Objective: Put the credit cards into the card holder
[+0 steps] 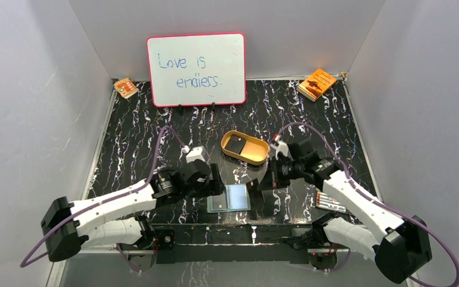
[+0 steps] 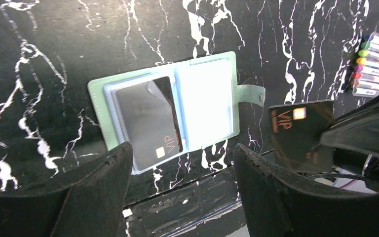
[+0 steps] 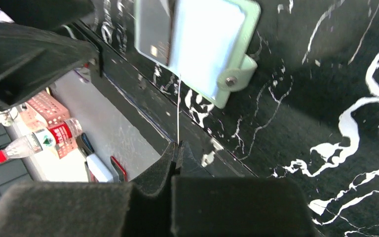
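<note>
The mint card holder [image 2: 208, 98] lies open near the table's front, a black VIP card [image 2: 149, 121] in its left pocket. My right gripper is shut on another black VIP card, held by its edge just right of the holder and seen edge-on in the right wrist view. My left gripper hangs open above the holder, nothing between its fingers. The orange tray [image 1: 254, 155] at table centre has a dark card [image 1: 235, 143] in it.
Markers [image 2: 375, 64] lie to the right, books [image 1: 316, 84] at the back right, and a whiteboard [image 1: 196, 69] stands at the rear. The table's front edge runs just below the holder.
</note>
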